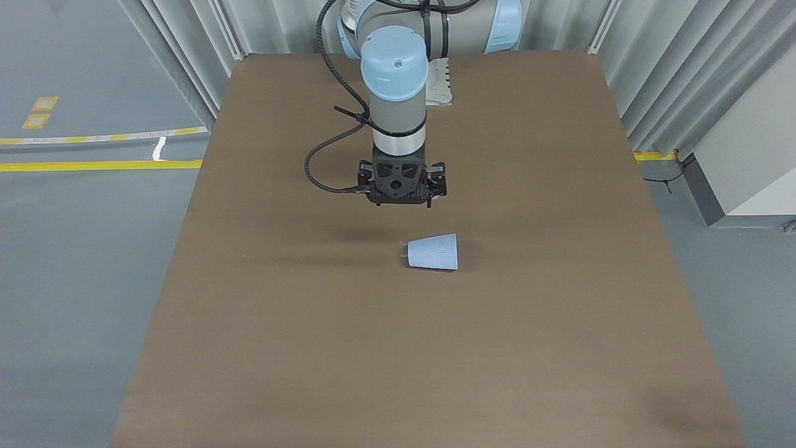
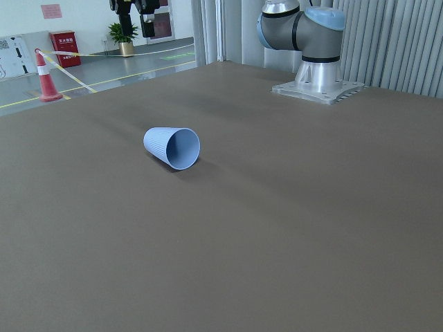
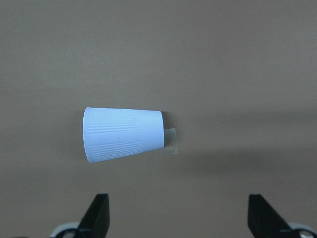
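Note:
A pale blue ribbed cup lies on its side on the brown table; the left view shows the cup with its mouth facing that camera. In the wrist view the cup has a clear tape-like strip at its narrow end. My gripper is open with nothing between its fingers, held above the table. In the front view it hangs just behind the cup, and in the left view only its lower part shows at the top edge.
The rest of the tabletop is bare. My own arm's base shows at the table's back in the left view, by grey curtains. A cone stands on the floor beyond the table.

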